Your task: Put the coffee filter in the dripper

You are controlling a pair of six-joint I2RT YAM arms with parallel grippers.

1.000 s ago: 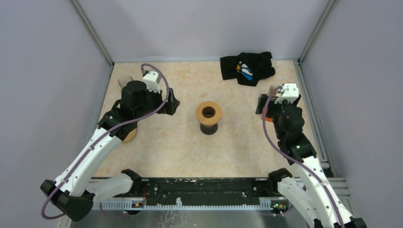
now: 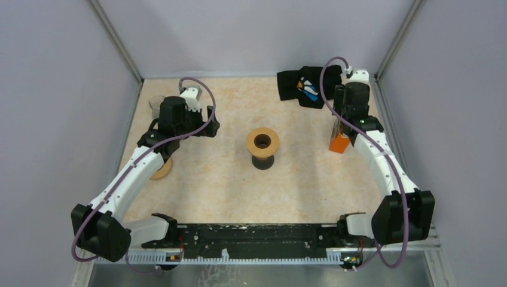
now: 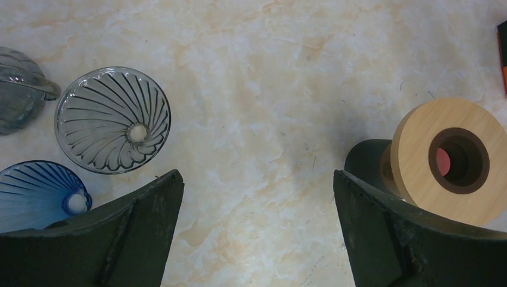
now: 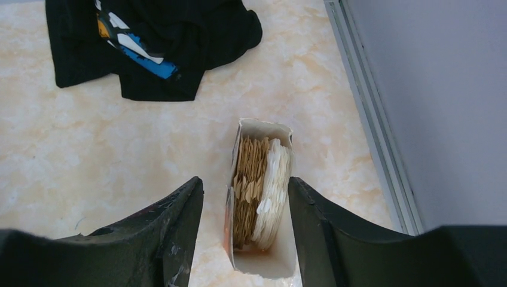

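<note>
Brown and white coffee filters (image 4: 250, 179) stand packed in an open-topped orange box (image 2: 339, 143), seen from above in the right wrist view. My right gripper is over that box, its fingers parted on either side with nothing gripped between them. In the left wrist view a clear ribbed dripper (image 3: 98, 128) lies on the table, and a blue dripper (image 3: 42, 194) is partly cut off below it. A wooden-topped stand (image 2: 262, 143) with a dark base occupies the table's middle. My left gripper hangs open and empty between the drippers and the stand.
A glass vessel (image 3: 21, 89) sits at the far left beside the clear dripper. Crumpled black cloth (image 2: 311, 86) lies at the back right, and a wooden disc (image 2: 161, 170) is partly under the left arm. The table around the stand is clear.
The right arm has moved farther back over the filter box, and its fingers look closer together. The left arm has shifted slightly, staying open on the left side.
</note>
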